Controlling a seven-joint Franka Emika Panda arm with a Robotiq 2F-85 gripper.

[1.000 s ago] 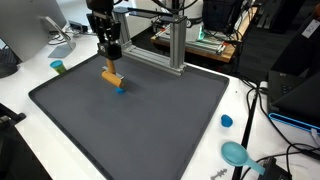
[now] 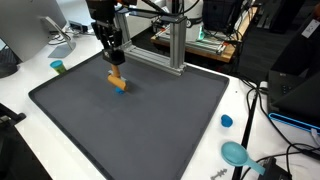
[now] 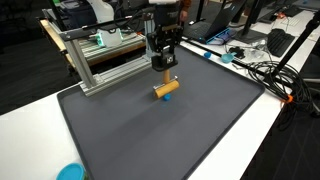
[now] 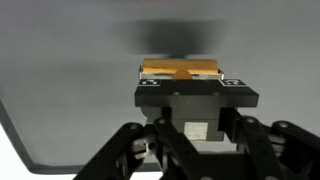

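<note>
An orange-brown wooden piece, shaped like a small mallet (image 2: 117, 81), hangs upright under my gripper (image 2: 115, 66), its head at the bottom and its handle running up between the fingers. The fingers are shut on that handle. In exterior view 2 the mallet's head (image 3: 167, 89) lies at a slant, low over the dark board. A small blue object (image 3: 168, 97) shows just beneath the head; whether the two touch I cannot tell. From the wrist, the wooden head (image 4: 180, 66) spans sideways beyond the black fingertips, and a bit of the blue object shows just past it.
The dark grey board (image 2: 140, 125) is mostly bare around the mallet. A pale metal rail (image 2: 150, 57) stands at its back edge. Off the board are a small blue item (image 2: 226, 121), a teal cup (image 2: 236, 153) and a teal-topped green container (image 2: 57, 66).
The gripper and mallet have shifted very slightly to the right in exterior view 1 since a second ago. Between about a second ago and now hardly anything differs.
</note>
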